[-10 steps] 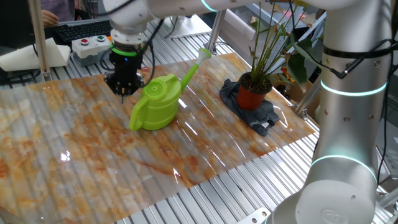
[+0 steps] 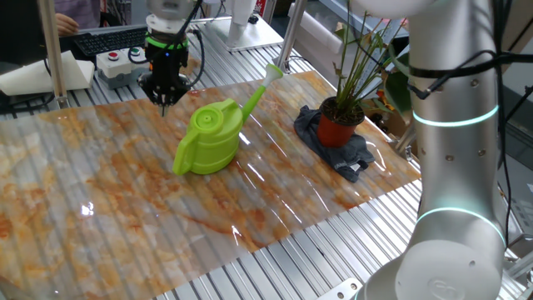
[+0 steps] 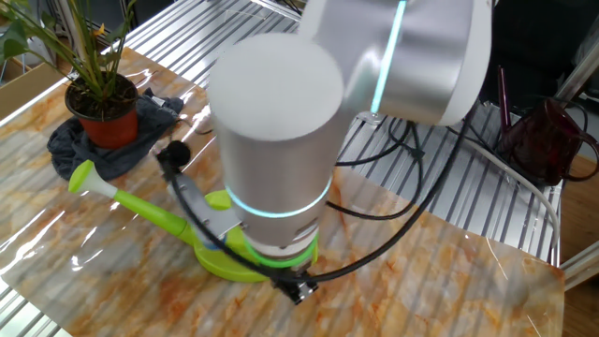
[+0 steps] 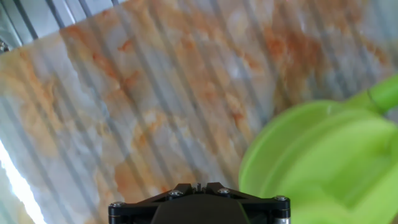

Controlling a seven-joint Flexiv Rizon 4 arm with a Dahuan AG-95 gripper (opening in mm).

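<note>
A light green watering can (image 2: pixel 208 140) stands upright on the marbled sheet, its spout (image 2: pixel 256 98) pointing toward the potted plant. My gripper (image 2: pixel 163 107) hangs up and to the left of the can in exterior view 1, apart from it. Its black fingers come together at a narrow tip, with nothing visible between them. From the wrist camera, the gripper shows at the bottom edge and the green can (image 4: pixel 329 162) fills the lower right. My arm covers much of the can (image 3: pixel 225 267) in exterior view 2.
A potted plant in a brown-red pot (image 2: pixel 336 127) stands on a dark cloth (image 2: pixel 348 157). A button box (image 2: pixel 122 67) sits behind the sheet. A dark red can (image 3: pixel 547 140) is at the far right in exterior view 2. The sheet's left and front are bare.
My gripper has moved up in exterior view 1, farther from the near side of the table. The upper arm has swung left a little. Can and plant have stayed put.
</note>
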